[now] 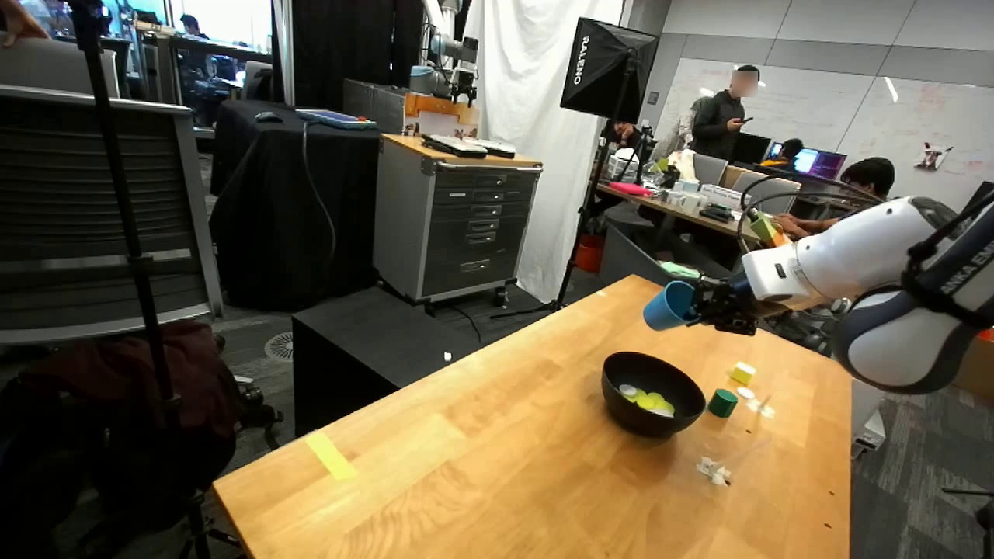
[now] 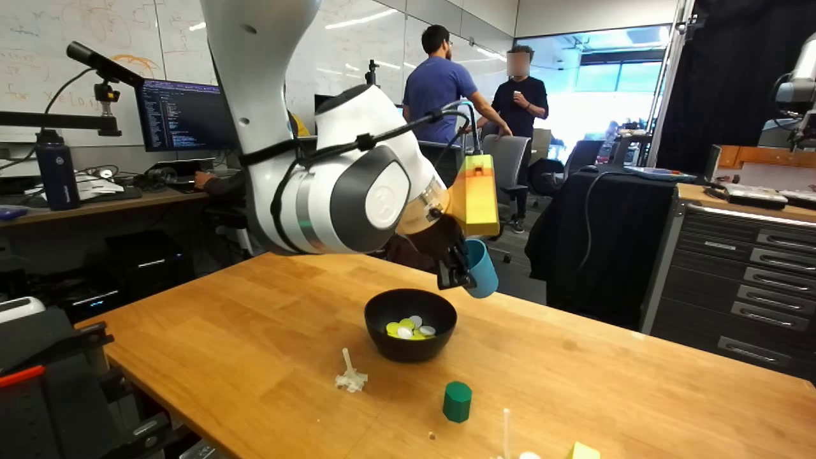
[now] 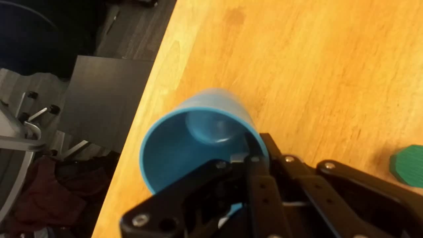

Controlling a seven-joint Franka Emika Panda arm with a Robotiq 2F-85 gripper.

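Observation:
A blue cup (image 3: 164,158) hangs in the air with my gripper shut on its wall near the rim. Its mouth faces the wrist camera, and its inside looks empty there. In exterior view 1 the cup (image 1: 668,307) is above and behind the black bowl (image 1: 652,427); exterior view 2 shows the cup (image 2: 480,269) tilted, up and to the right of the bowl (image 2: 409,352). Several yellow and white discs (image 2: 409,329) lie inside the bowl. The fingertip inside the cup is partly hidden.
A green octagonal block (image 1: 723,402) stands beside the bowl, with a yellow block (image 1: 742,373) behind it. White scraps with a thin upright stick (image 2: 350,375) are stuck to the table. The table's left part (image 1: 447,466) is clear.

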